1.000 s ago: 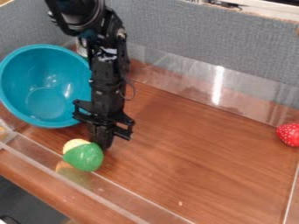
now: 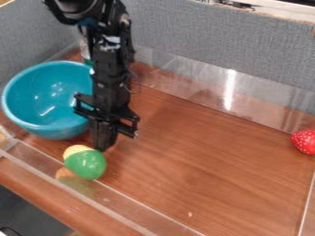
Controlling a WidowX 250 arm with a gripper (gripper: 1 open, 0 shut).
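My black gripper point(image 2: 106, 138) hangs over the wooden table just right of a blue bowl point(image 2: 40, 101), its fingers low and shut with nothing visible between them. Just below and left of the fingertips lies a round object point(image 2: 87, 163), green with a pale yellow end, near the clear front barrier.
A red toy strawberry with pale speckles point(image 2: 304, 141) sits at the right. Clear plastic barriers run along the back point(image 2: 234, 92) and front edges, before grey padded walls. The middle and right of the wooden table point(image 2: 209, 180) are otherwise free.
My gripper has risen slightly and shifted a little left. The bowl has shifted and settled flatter, while the green object and the red toy strawberry look almost unmoved.
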